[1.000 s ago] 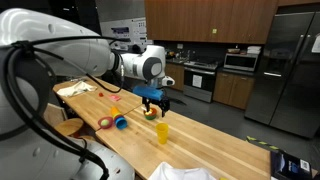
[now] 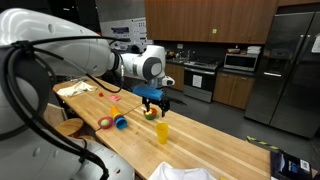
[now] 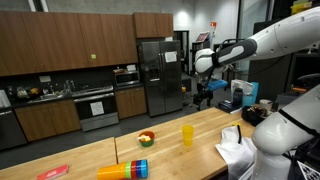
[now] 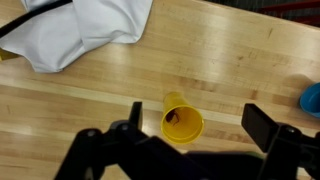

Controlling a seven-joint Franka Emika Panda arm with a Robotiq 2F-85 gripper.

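Note:
A yellow cup (image 4: 183, 124) stands upright on the wooden table. The wrist view looks down into it, and something small and dark shows inside. My gripper is open, one finger to each side of the cup in that view, with nothing held. From the side, the gripper (image 2: 154, 96) hangs well above the tabletop, clear of the yellow cup (image 2: 162, 132). The second exterior view also has the gripper (image 3: 206, 97) high over the table, with the yellow cup (image 3: 188, 136) below and to its left.
A crumpled white cloth (image 4: 75, 38) lies near the cup. Elsewhere are a blue cup (image 4: 311, 100), a bowl of colourful items (image 3: 146, 138) and an orange bottle-like object (image 3: 120, 171). Bare tabletop (image 2: 205, 140) stretches right of the yellow cup in exterior view 1.

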